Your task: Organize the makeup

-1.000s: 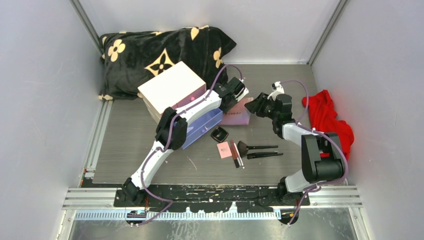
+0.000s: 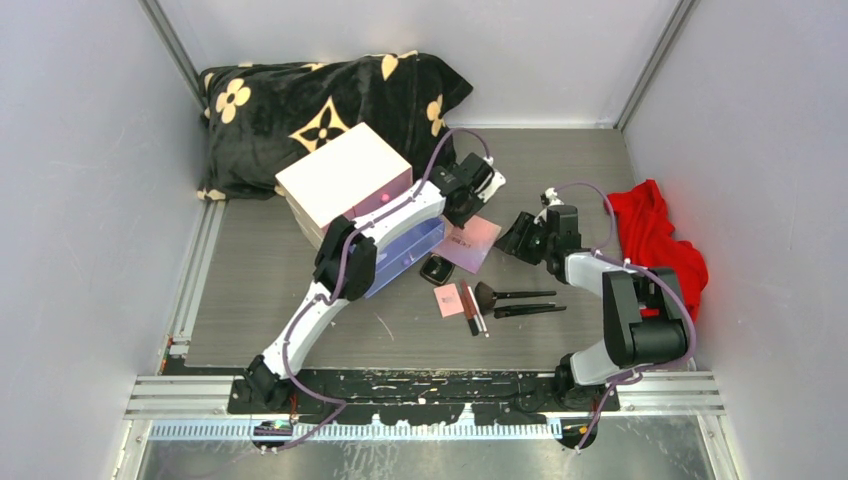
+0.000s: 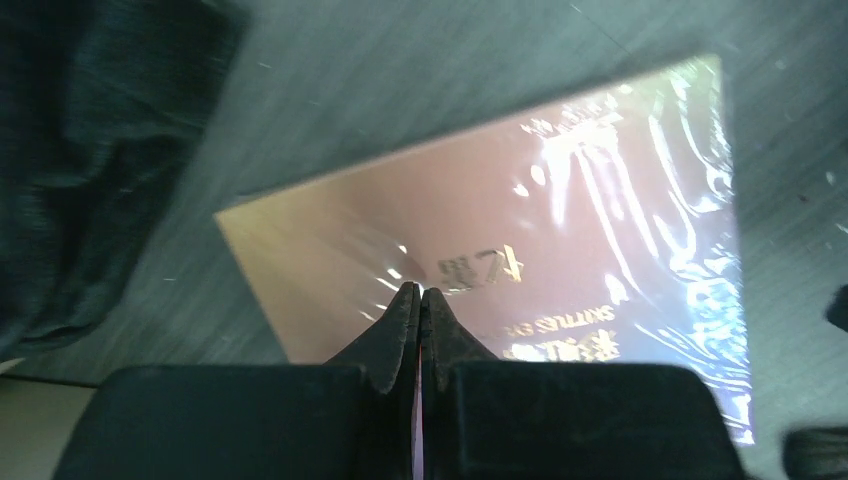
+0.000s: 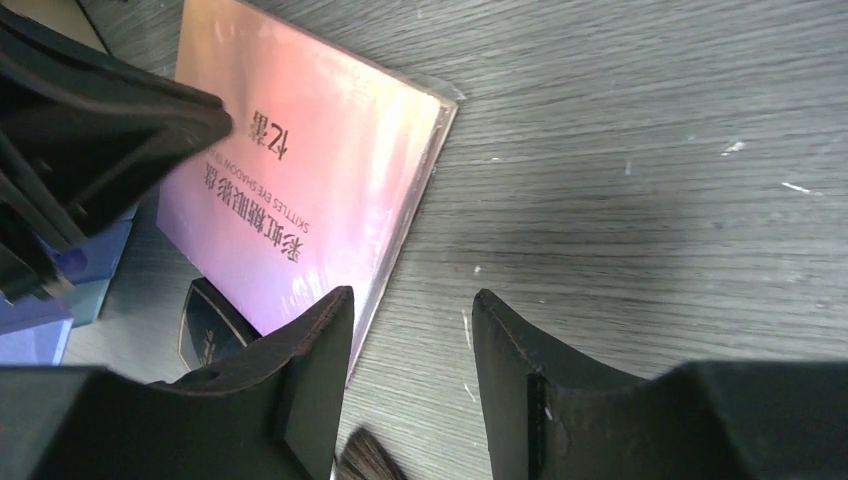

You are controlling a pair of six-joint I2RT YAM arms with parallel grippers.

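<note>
A pink-to-lilac flat makeup package [image 2: 470,243] in clear wrap lies on the table, right of the drawer box [image 2: 345,180], whose blue drawer [image 2: 408,252] is pulled out. My left gripper is shut over the package, nothing visible between its fingers. Just off the package's right edge, my right gripper has its fingers part open, with table and the tip of the fluffy brush showing between them. Below the package sit a black compact [image 2: 437,268], a pink square [image 2: 449,300], slim pencils [image 2: 473,308], a fluffy brush [image 2: 513,294] and dark sticks [image 2: 530,310].
Behind the box rests a dark patterned cushion [image 2: 320,120]. A red cloth [image 2: 660,240] is bunched at the right, close to my right arm. Bare table [image 2: 560,150] shows at the back right, and the front left is clear too.
The package has turned, its right edge now slanting and its lower end reaching further down towards the compact. My right gripper has shifted slightly towards the front; the left moved slightly right.
</note>
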